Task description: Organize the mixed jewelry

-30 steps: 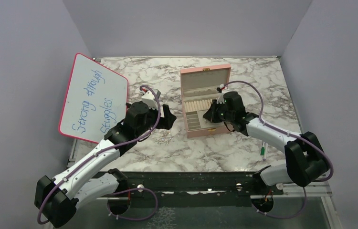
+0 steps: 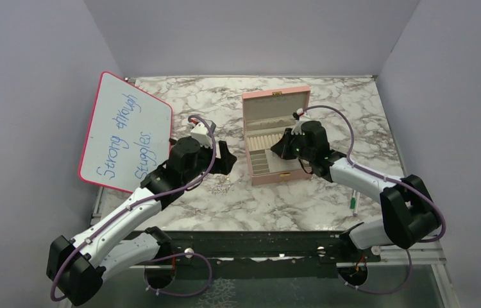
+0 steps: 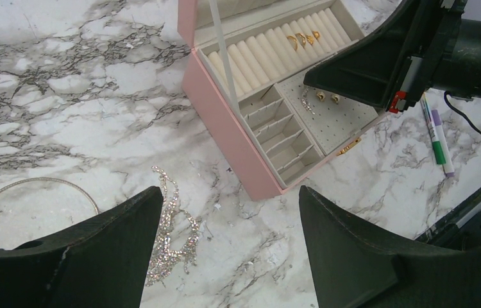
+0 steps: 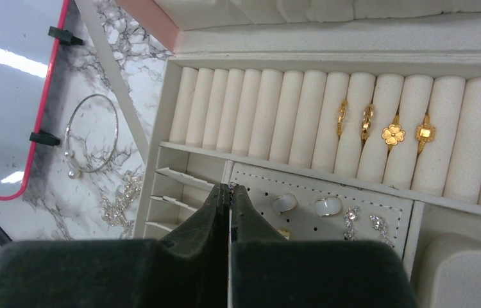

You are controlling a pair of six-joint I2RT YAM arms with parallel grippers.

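The pink jewelry box [image 2: 278, 179] stands open, with gold rings [image 4: 393, 135] in its roll slots and earrings [image 4: 328, 206] on the perforated pad. My right gripper is over the pad's left part, tips together with a small silver sparkly piece [image 4: 231, 188] at them, apparently an earring. My left gripper is open over the marble table, nothing between its fingers. Below it lie tangled silver chains [image 3: 174, 250]; a thin silver bangle [image 3: 36, 179] lies farther left.
The whiteboard [image 2: 122, 128] with blue writing occupies the left of the table [image 2: 257, 212]. Two markers [image 3: 437, 135] lie right of the box. Bare marble shows in front of the box and at the back right.
My right gripper has shifted slightly toward the back and left within the box area. The left arm has not visibly moved.
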